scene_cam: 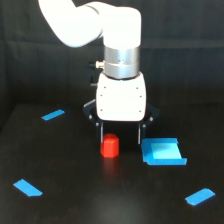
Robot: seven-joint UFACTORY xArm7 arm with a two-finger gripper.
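Observation:
A small red block (110, 147) stands on the dark table, left of the picture's middle. My gripper (120, 134) is open, its two dark fingers pointing down and spread wide. In the picture, the block lies between the fingers' lines, nearer the left one; I cannot tell how far above or behind it they are. The white gripper body (121, 98) sits over and slightly right of the block. Nothing is visibly held.
To the right lies a pale blue square (165, 151) framed with blue tape. Blue tape strips mark the table at back left (53, 115), front left (28, 188) and front right (200, 197). The front middle is bare.

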